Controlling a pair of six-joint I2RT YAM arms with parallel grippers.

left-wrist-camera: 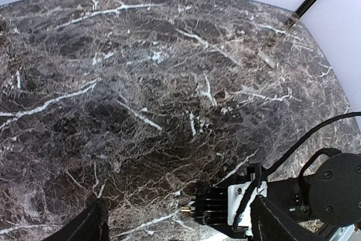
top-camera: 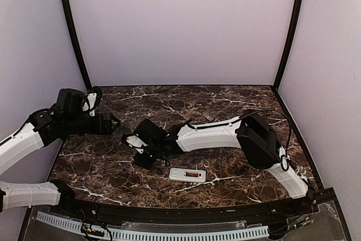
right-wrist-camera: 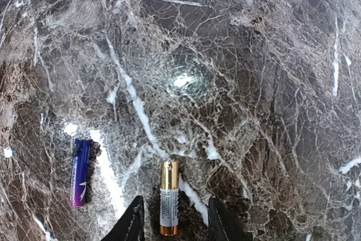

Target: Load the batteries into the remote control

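Note:
A gold-and-silver battery [right-wrist-camera: 169, 198] lies on the marble table between the open fingers of my right gripper, low over it in the right wrist view. A purple-blue battery [right-wrist-camera: 79, 171] lies to its left. The white remote [top-camera: 187, 175], compartment facing up, lies in front of the right arm. My left gripper [top-camera: 106, 123] hangs open at the left, higher up; in the left wrist view the right gripper shows below it with a gold battery tip at its fingers.
The marble table [top-camera: 186, 100] is clear at the back. Walls stand on three sides. The right arm stretches across the middle from the right edge.

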